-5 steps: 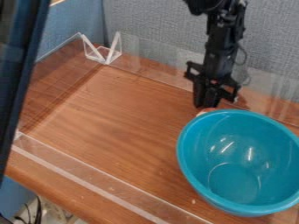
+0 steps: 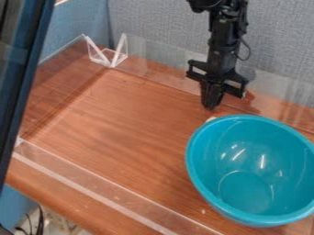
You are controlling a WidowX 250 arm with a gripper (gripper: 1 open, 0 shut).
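The black gripper (image 2: 211, 99) hangs at the back right of the wooden table, low near the surface, just behind the large turquoise bowl (image 2: 249, 174). Its fingertips are close together, with nothing clearly between them. A small pale object peeks out just below the fingertips, too small to identify. The bowl stands upright in the right front and looks empty.
Clear plastic walls edge the wooden table (image 2: 123, 128), with a white bracket (image 2: 106, 55) at the back left corner. The middle and left of the table are bare. A dark framed panel (image 2: 18, 55) cuts across the left edge.
The arm and gripper have shifted a little to the left over the last second. The bowl has not moved.
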